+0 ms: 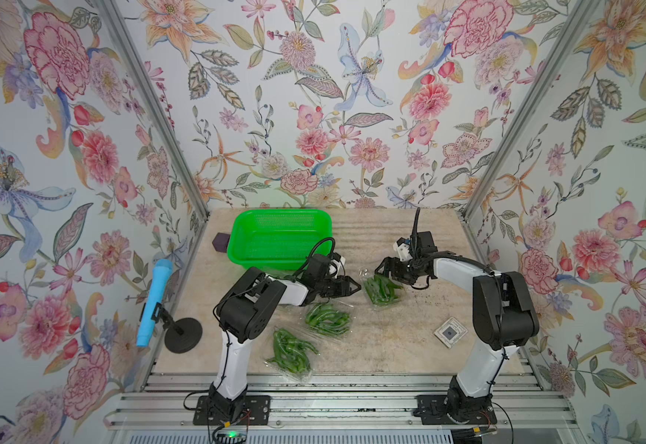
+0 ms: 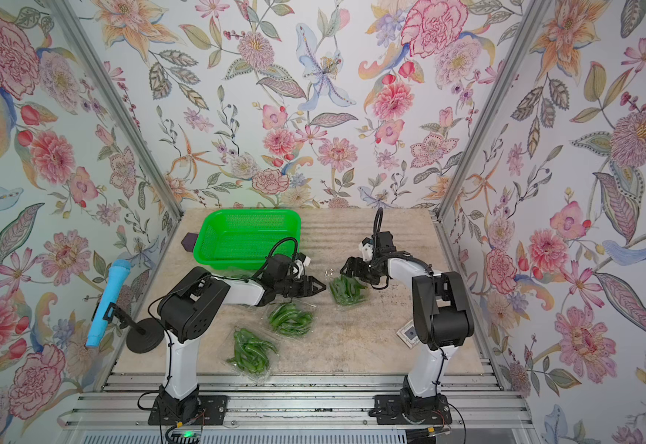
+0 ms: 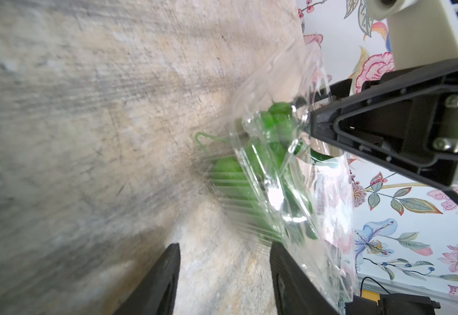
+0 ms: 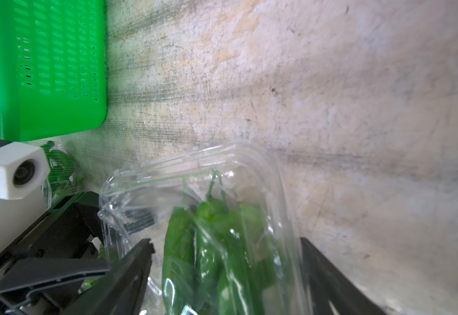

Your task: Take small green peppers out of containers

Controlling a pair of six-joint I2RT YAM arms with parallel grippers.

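Long green peppers (image 4: 208, 257) lie in a clear plastic container (image 4: 250, 152) in the right wrist view. My right gripper (image 1: 389, 272) is open, its fingers (image 4: 129, 283) on either side of this container. In the left wrist view the same container (image 3: 292, 183) sits tilted beyond my left gripper. That gripper stands part open near the tabletop, nothing between its fingers. Three more clear packs hold green peppers, a middle pack (image 1: 328, 319) and a front pack (image 1: 291, 352), both left of centre, and one partly hidden under my left arm by the basket. How far the packs are open cannot be told.
A green basket (image 1: 280, 268) stands at the back left behind my left arm. A dark purple block (image 1: 221, 242) is beside it. At the right lies a small square card (image 1: 451, 332); a blue cylinder on a stand (image 1: 155, 302) is at far left. The front centre is free.
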